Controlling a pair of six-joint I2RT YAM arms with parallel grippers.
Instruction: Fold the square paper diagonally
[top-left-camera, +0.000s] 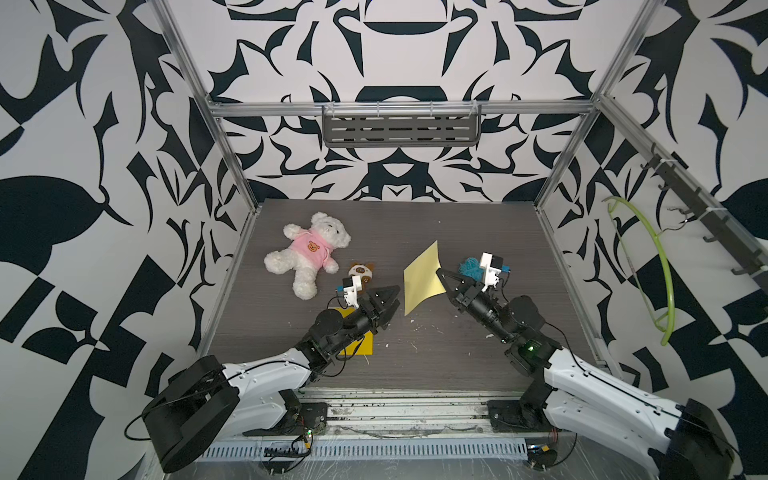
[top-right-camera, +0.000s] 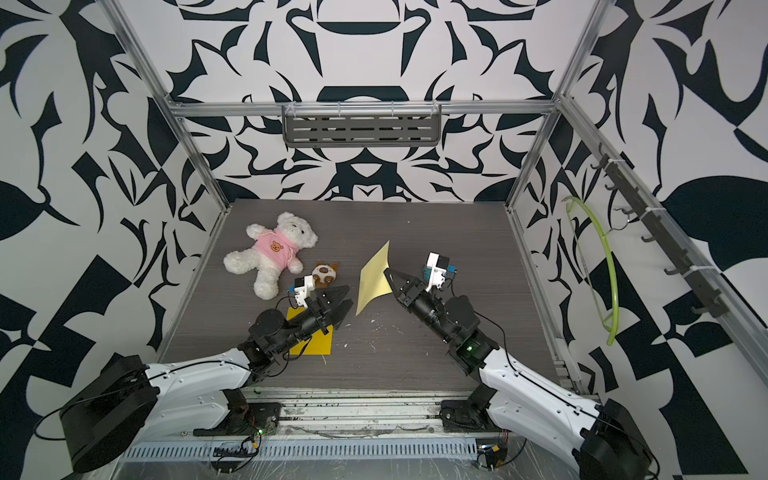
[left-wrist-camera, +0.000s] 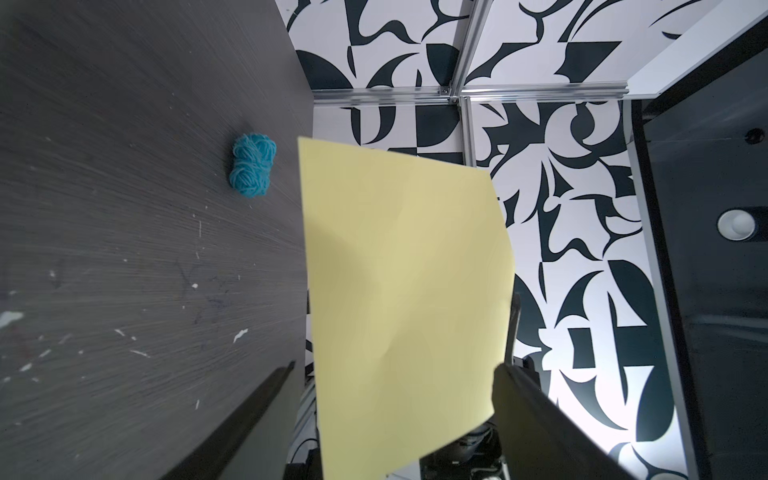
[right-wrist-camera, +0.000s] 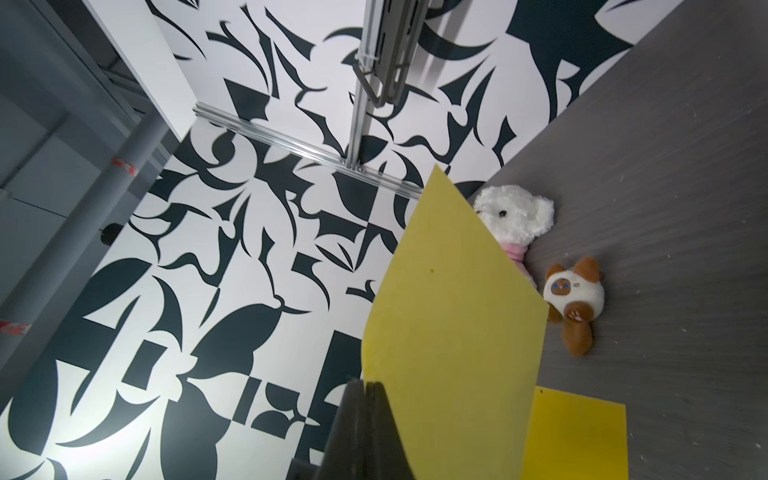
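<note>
The pale yellow square paper (top-left-camera: 421, 280) hangs upright in the air, slightly bent, my right gripper (top-left-camera: 443, 276) shut on its edge. In the right wrist view the paper (right-wrist-camera: 456, 320) rises above the closed fingertips, a corner pointing up. My left gripper (top-left-camera: 390, 301) is open, just left of the paper and apart from it; in the left wrist view the paper (left-wrist-camera: 404, 296) fills the space beyond its spread fingers.
A yellow sheet (right-wrist-camera: 580, 428) lies on the table (top-left-camera: 432, 360) under my left arm. A white bear (top-left-camera: 312, 248) and small brown toy (top-right-camera: 324, 274) sit at back left, blue yarn (left-wrist-camera: 252, 164) at right.
</note>
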